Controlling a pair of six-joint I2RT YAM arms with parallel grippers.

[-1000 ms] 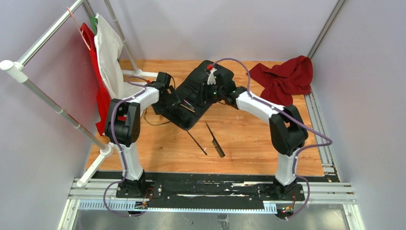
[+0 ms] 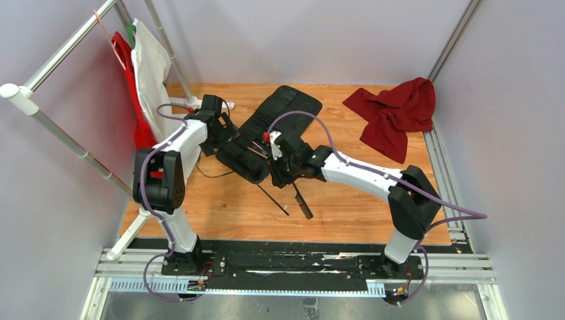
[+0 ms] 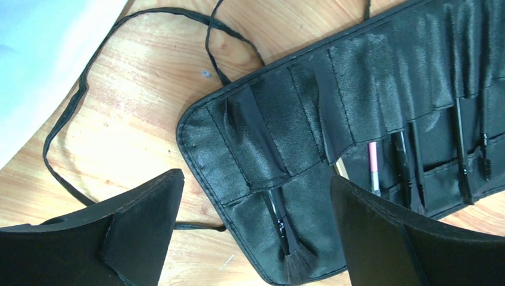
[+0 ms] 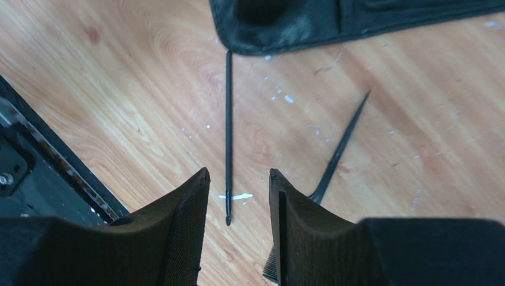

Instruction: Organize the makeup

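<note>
A black makeup roll (image 2: 293, 99) lies unrolled on the table, with several brushes and pencils in its pockets. In the left wrist view a fluffy brush (image 3: 283, 232) sits in an end pocket, and a pink-and-white pencil (image 3: 374, 164) sticks out farther along. My left gripper is open above that end, its fingers wide apart and empty. Two loose tools lie in front of the roll: a thin black stick (image 4: 228, 119) and a black pointed-tail comb (image 4: 340, 149). Above them my right gripper hangs open, nothing between its fingers; it partly hides the comb.
At the left stands a white rack (image 2: 63, 53) with a white garment (image 2: 150, 77) and a red one hanging close to my left arm. A dark red cloth (image 2: 400, 110) lies crumpled at the back right. The table's front right is clear.
My right gripper has moved from over the roll's right side toward the front left, near the loose tools. My left gripper has shifted a little left, and the roll has slid slightly left.
</note>
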